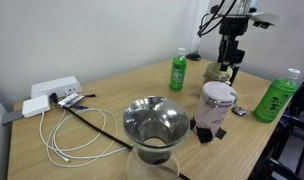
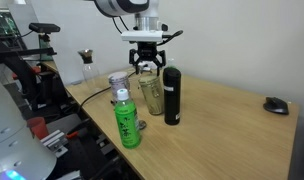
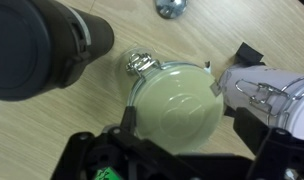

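A glass jar with a clip-top lid [image 3: 177,106] stands upright on the table, and its body [image 2: 151,98] shows in exterior view 2. My gripper [image 2: 148,68] is directly over this jar, pointing down. Its fingers are spread wide, one dark fingertip [image 3: 128,122] on each side of the lid in the wrist view. Nothing is clamped between them. In exterior view 1 the jar [image 1: 216,74] is partly hidden behind a pinkish-white canister, so contact between fingers and jar cannot be told.
A black bottle [image 2: 172,97] stands close beside the jar. The canister [image 1: 214,106] is on its other side. Green bottles [image 1: 178,71] [image 1: 277,98] stand nearby. A metal cup [image 1: 155,122] and loose white cables [image 1: 67,140] lie farther off. The table near a mouse [image 2: 277,105] is largely clear.
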